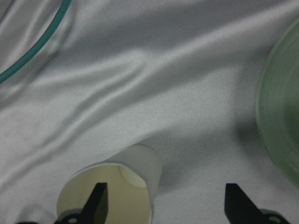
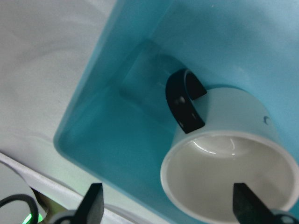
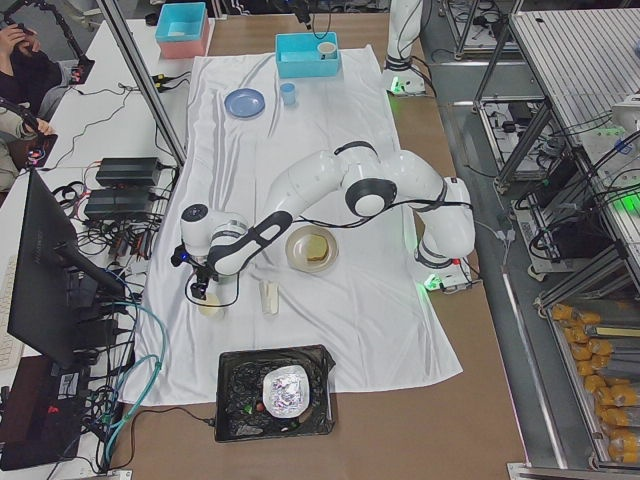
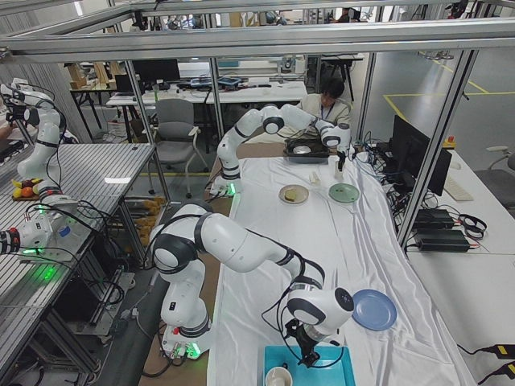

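My left gripper stands open over a cream paper cup (image 1: 84, 191), with one finger above the cup's mouth and the other over bare cloth; a green plate (image 1: 280, 107) is at the right edge of that view. My right gripper is open above a blue bin (image 2: 117, 135), where a white mug (image 2: 219, 116) with a black handle stands upright in a corner, one finger over its mouth.
A beige plate (image 3: 300, 258) with a yellow square item, a pale oblong object (image 3: 269, 296), a blue plate (image 3: 244, 102) and a blue cup (image 3: 288, 93) are on the cloth. A black tray (image 3: 245, 420) stands at one end.
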